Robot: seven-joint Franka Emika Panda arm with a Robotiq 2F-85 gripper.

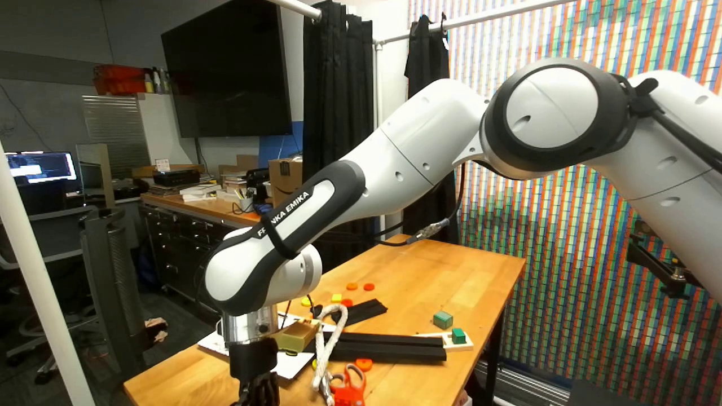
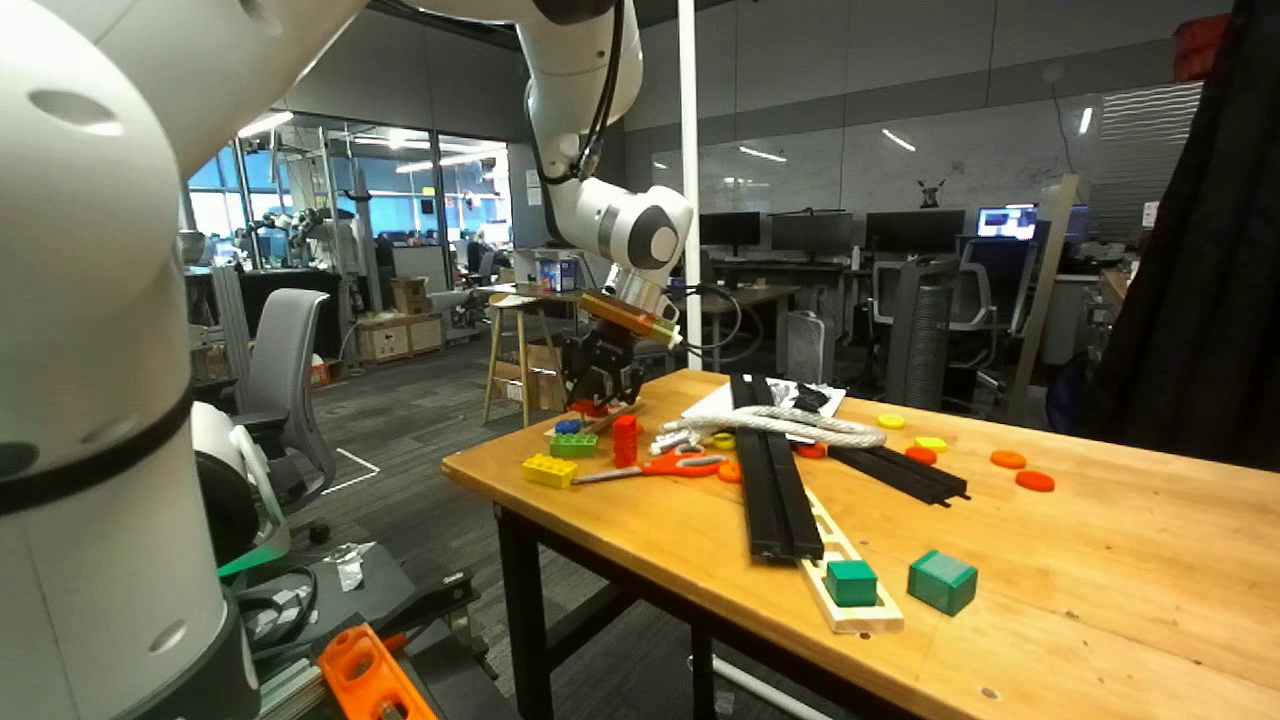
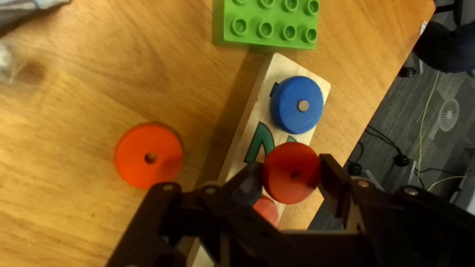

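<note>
In the wrist view my gripper is shut on a red disc (image 3: pixel 289 178), one finger on each side of it. The disc is over a wooden board (image 3: pixel 285 73) with green markings; whether it touches the board cannot be made out. Farther up that board sits a blue disc (image 3: pixel 291 104) with a peg end showing in its hole. Partly hidden under my fingers is another, paler red disc (image 3: pixel 266 209). An orange-red disc (image 3: pixel 149 155) with a centre hole lies flat on the table to the left. In exterior view 2 my gripper (image 2: pixel 594 402) is low over the table corner.
A green toy brick (image 3: pixel 276 22) stands right by the board's end. Red bricks (image 2: pixel 625 442), a yellow brick (image 2: pixel 549 470) and orange scissors (image 2: pixel 684 464) are close by. Rope (image 2: pixel 780 420) and black rails (image 2: pixel 774 492) cover mid-table. The table edge is close on the board's right.
</note>
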